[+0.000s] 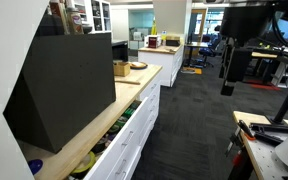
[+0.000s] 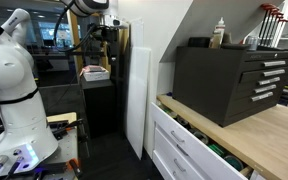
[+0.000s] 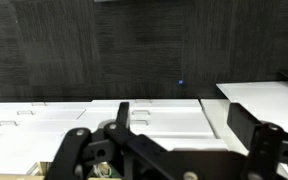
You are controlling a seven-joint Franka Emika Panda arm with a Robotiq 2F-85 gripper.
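Note:
My gripper stands open in the wrist view, its two dark fingers wide apart and nothing between them. In exterior view 2 it hangs high at the upper left, over the floor and well away from the cabinet. A white cabinet with drawers (image 2: pixel 179 150) runs under a wooden counter (image 2: pixel 229 132). Its top drawer (image 1: pixel 112 160) is pulled out, and small green and dark things show inside, too small to name. From above, the white drawer fronts (image 3: pixel 49 121) with their handles cross the lower part of the wrist view.
A dark drawer chest (image 2: pixel 229 80) stands on the counter with bottles on top. Beside the cabinet end rises a tall white panel (image 2: pixel 137 90). A small wooden table (image 1: pixel 259 100) is near the robot base. Dark carpet (image 1: pixel 189 130) lies clear between.

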